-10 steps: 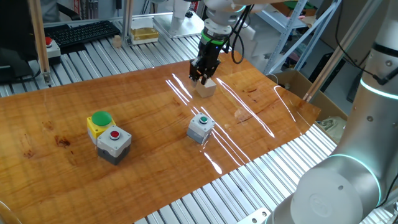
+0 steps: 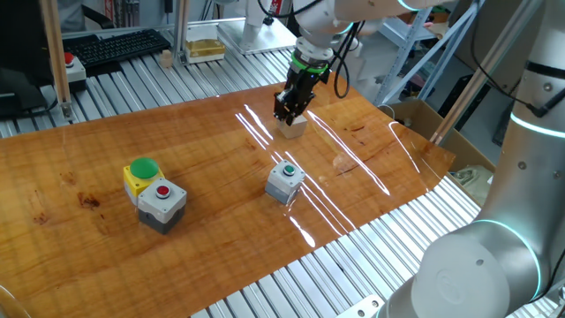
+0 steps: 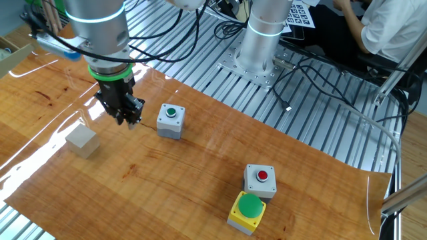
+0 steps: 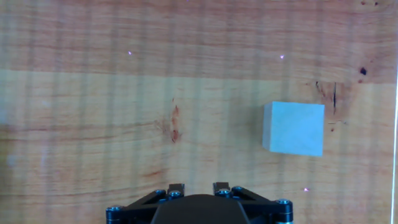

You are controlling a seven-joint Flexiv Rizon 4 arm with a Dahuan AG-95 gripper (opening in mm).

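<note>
A pale wooden cube [image 3: 82, 141] rests on the wooden tabletop, and the wrist view has the same cube [image 4: 295, 129] right of centre, clear of the fingers. My gripper [image 3: 127, 122] hangs over the table beside the cube, on the side toward the grey button box with the green button [image 3: 171, 121]. In exterior view 1 the gripper [image 2: 284, 118] partly covers the cube [image 2: 293, 129]. Along the wrist view's bottom edge, the gripper's [image 4: 199, 188] two black fingertips stand apart, with only bare wood seen between them.
A grey box with a red button [image 2: 161, 205] touches a yellow box with a large green button [image 2: 143, 174] elsewhere on the table. The green-button grey box [image 2: 285, 182] stands alone. Bare wood surrounds the cube. The robot's base [image 3: 257, 57] stands on the slatted metal surface.
In exterior view 1 my gripper has shifted slightly to the right, covering a bit more of the cube's upper edge. The cube and the button boxes have not moved.
</note>
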